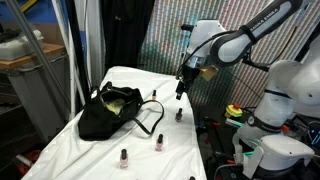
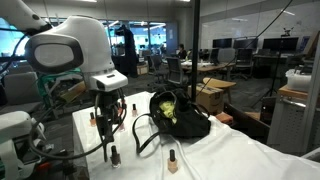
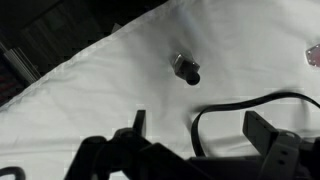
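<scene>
My gripper is open, its two dark fingers wide apart with nothing between them. It hangs above the right edge of the white-covered table. A small bottle with a black cap (image 3: 185, 68) stands ahead of the fingertips in the wrist view, apart from them. In exterior view 1 this bottle (image 1: 179, 115) is just below the gripper (image 1: 182, 88). A black bag (image 1: 100, 117) with something yellow-green inside lies open on the table, its strap (image 3: 245, 104) looped across the cloth.
More small bottles stand about, among them a pinkish one (image 1: 159, 143), another pinkish one (image 1: 124, 158) and a black-capped tan one (image 2: 172, 161). Bare cloth surrounds the black-capped bottle. The table edge is close by, with dark floor beyond.
</scene>
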